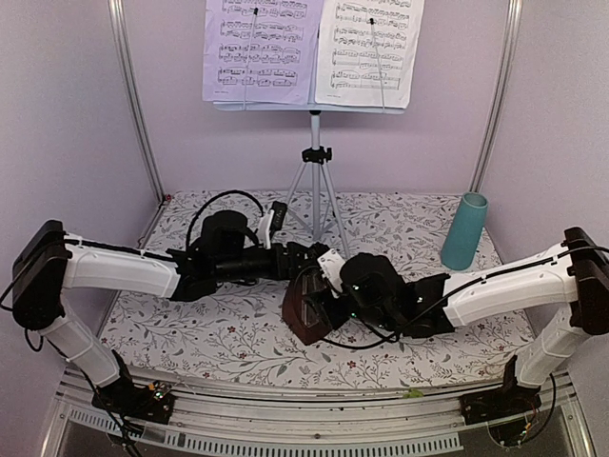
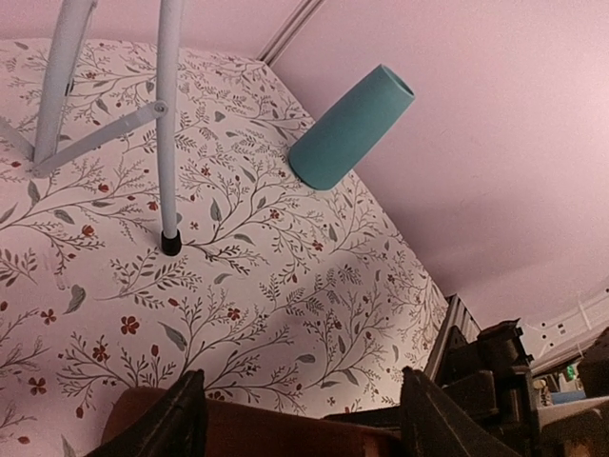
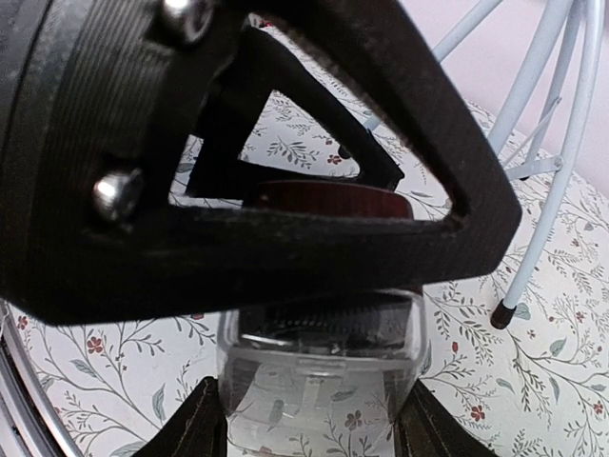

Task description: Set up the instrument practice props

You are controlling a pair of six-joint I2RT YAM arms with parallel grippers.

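A dark red-brown metronome (image 1: pixel 302 322) with sloping sides is held between both arms at the centre of the top view. In the left wrist view, my left gripper is shut on its body (image 2: pixel 276 430), which spans the gap at the bottom edge. A clear plastic cover (image 3: pixel 314 390) sits between the fingers of my right gripper, shut on it. The cover lies against the metronome's front; whether it is fully seated cannot be told. Black left-gripper fingers (image 3: pixel 285 252) hide much of the body (image 3: pixel 333 198) in the right wrist view.
Behind the arms stands a grey tripod music stand (image 1: pixel 315 181) bearing two music sheets (image 1: pixel 262 52). A teal tapered cup (image 1: pixel 464 231) stands at the back right. The floral table (image 1: pixel 190 347) is clear in front on both sides.
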